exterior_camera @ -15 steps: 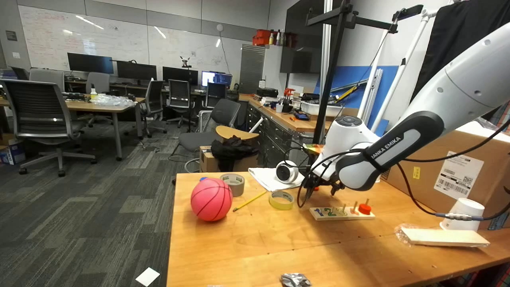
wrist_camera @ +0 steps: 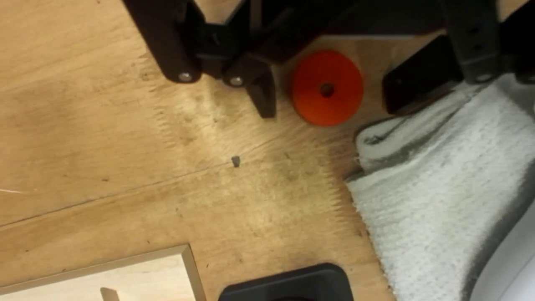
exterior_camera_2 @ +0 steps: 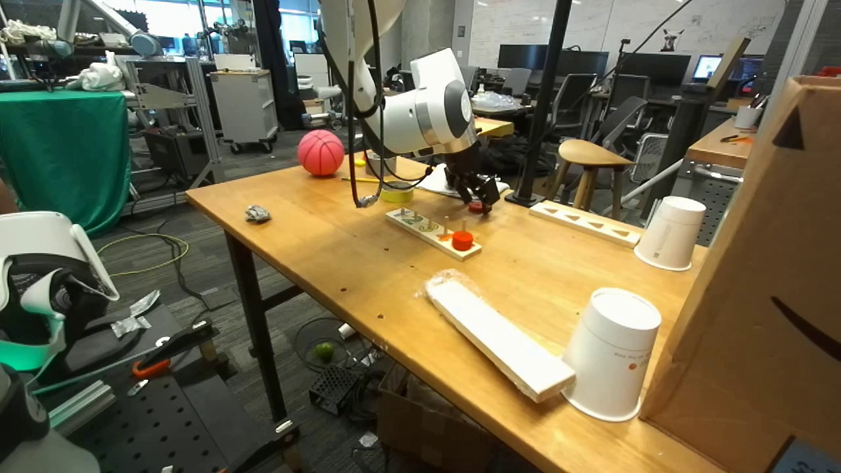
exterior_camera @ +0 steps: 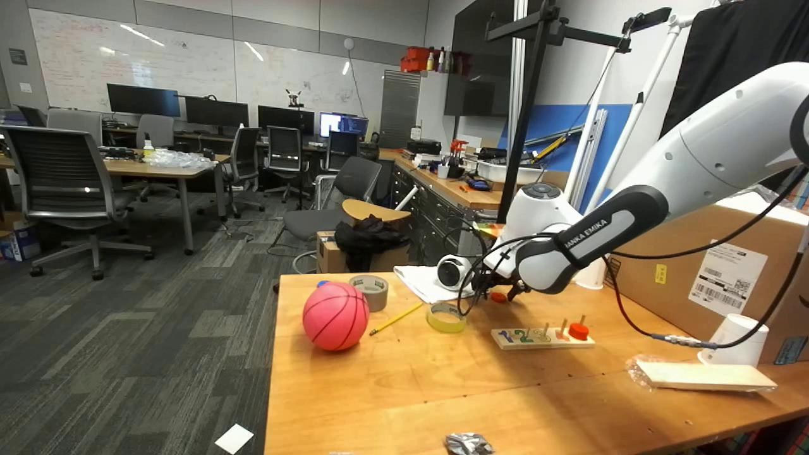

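Note:
A round red disc with a centre hole [wrist_camera: 328,103] lies flat on the table in the wrist view. My gripper is around it, open, one finger [wrist_camera: 264,95] to its left and the other [wrist_camera: 401,93] to its right. Gaps show on both sides, wider on the right. In exterior view 2 the gripper [exterior_camera_2: 479,203] reaches low by the tabletop and partly covers the disc [exterior_camera_2: 475,207]. A wooden number board with pegs [exterior_camera_2: 419,227] stands nearby, and another red disc [exterior_camera_2: 462,240] sits on its end peg.
Beside the right finger lies a folded white cloth [wrist_camera: 441,190]. Yellow tape [exterior_camera: 445,318], a pencil [exterior_camera: 395,318] and a pink ball [exterior_camera: 335,316] occupy the table's left part. White cups [exterior_camera_2: 613,353] and a long wrapped board [exterior_camera_2: 497,335] stand away from the gripper. The table's front middle is mostly bare.
The arm has moved slightly left and farther back in exterior view 1, bringing the gripper to the loose red disc. The board and the disc on its peg have stayed put.

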